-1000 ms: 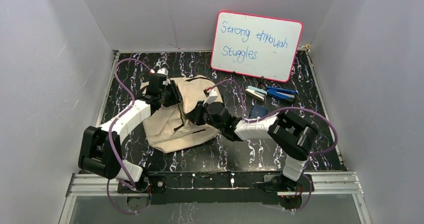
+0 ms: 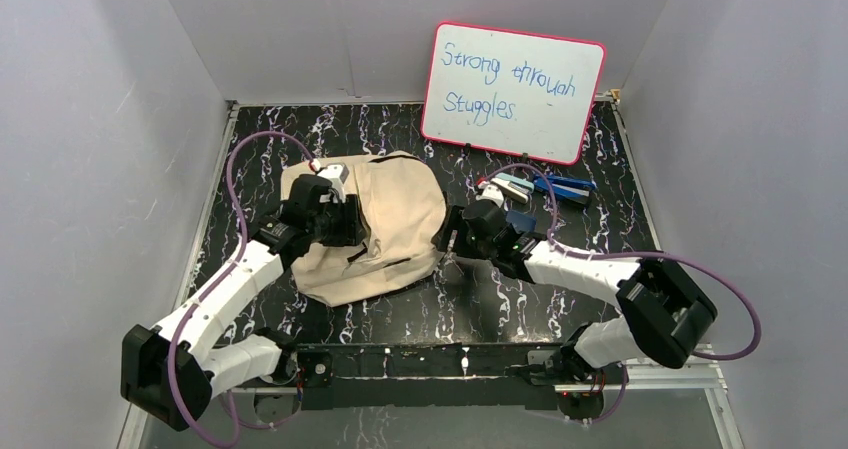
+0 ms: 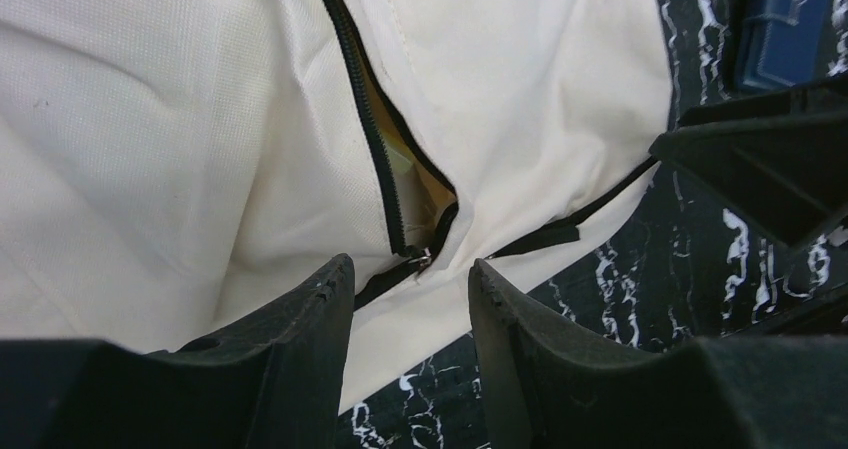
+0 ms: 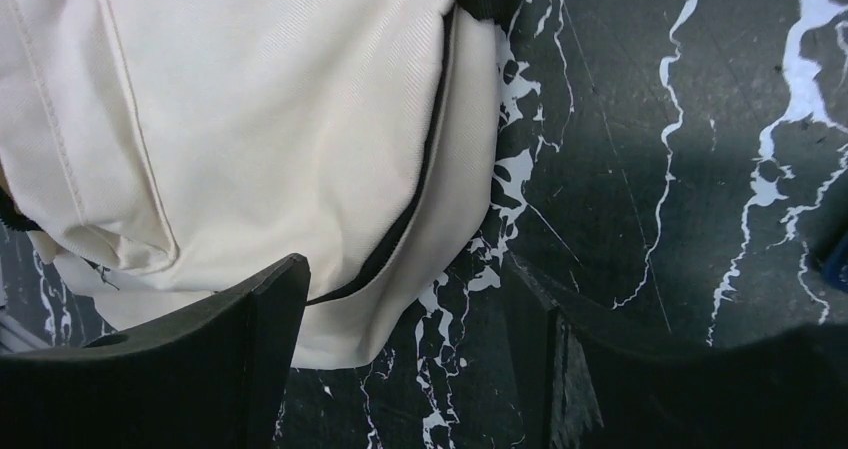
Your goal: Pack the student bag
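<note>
A beige cloth bag [image 2: 400, 209] lies on the dark marbled table, left of the middle. Its black zipper [image 3: 365, 119] is parted into a narrow slit in the left wrist view, with something pale and yellowish showing inside. Over the bag hovers my left gripper, open, the end of the zipper visible beyond its fingertips and nothing between them. By the bag's right edge is my right gripper, also open; its view shows the bag's side [image 4: 450, 159] past the left finger and bare table past the right one.
Right of the bag lie a blue stapler [image 2: 572, 193], a light-coloured stapler-like item [image 2: 518, 182] and a dark blue flat item [image 2: 521, 221], partly behind the right arm. A whiteboard [image 2: 515, 89] stands at the back. Table at the front right is clear.
My right gripper has moved off the bag's middle to its right edge. The left gripper moved a little towards the table's front over the bag. The bag looks unmoved.
</note>
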